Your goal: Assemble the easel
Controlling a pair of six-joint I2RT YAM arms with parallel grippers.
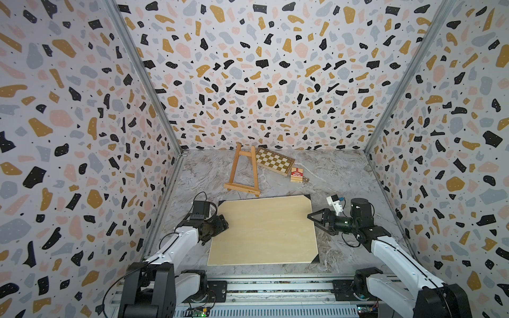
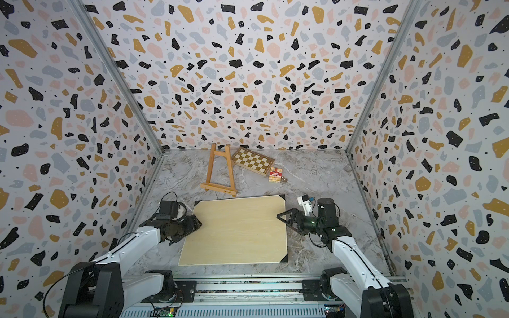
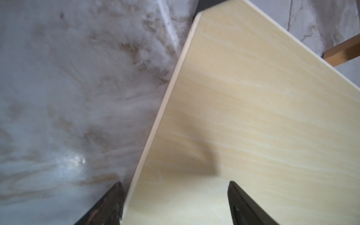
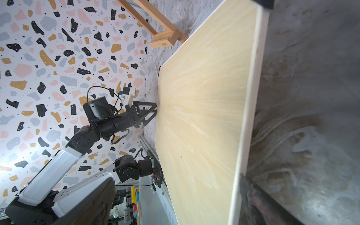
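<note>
A pale wooden board (image 1: 262, 230) with dark corners lies flat on the marble surface between the arms. The wooden easel frame (image 1: 254, 172) lies behind it. My left gripper is low over the board's left edge, fingers apart on either side of that edge in the left wrist view; whether they touch it is not clear. My right gripper is open at the board's right edge, its fingers apart, with the edge beside one finger in the right wrist view.
Behind the board lie a checkered board (image 1: 273, 160) and a small red-and-tan box (image 1: 296, 175). The marble is clear at the back left and back right. Patterned walls close in the sides and back.
</note>
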